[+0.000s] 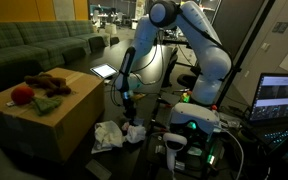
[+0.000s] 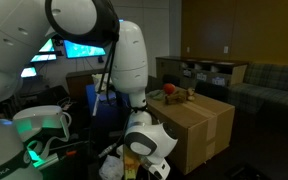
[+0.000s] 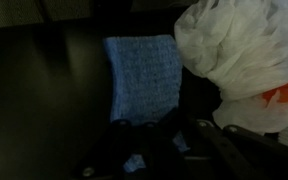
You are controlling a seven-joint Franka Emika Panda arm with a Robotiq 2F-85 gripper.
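Note:
A light blue cloth (image 3: pixel 146 78) lies on a dark surface in the wrist view, its near end running in under my gripper. The fingers are shut on this end, though the dark fingers are hard to make out. To the cloth's right is a crumpled white plastic bag (image 3: pixel 224 45) with an orange-red patch. In exterior view 1 the arm reaches down to the dark surface, close behind the white bag (image 1: pixel 134 134). A white cloth-like item (image 1: pixel 108 136) rests to its left. The fingertips are too small and dark to read there.
A large cardboard box (image 1: pixel 59 118) stands left of the arm, carrying a red item (image 1: pixel 22 95) and a green-brown soft toy (image 1: pixel 50 84). A grey couch (image 1: pixel 44 48) is behind it. At the right are a monitor (image 1: pixel 281 98) and keyboard.

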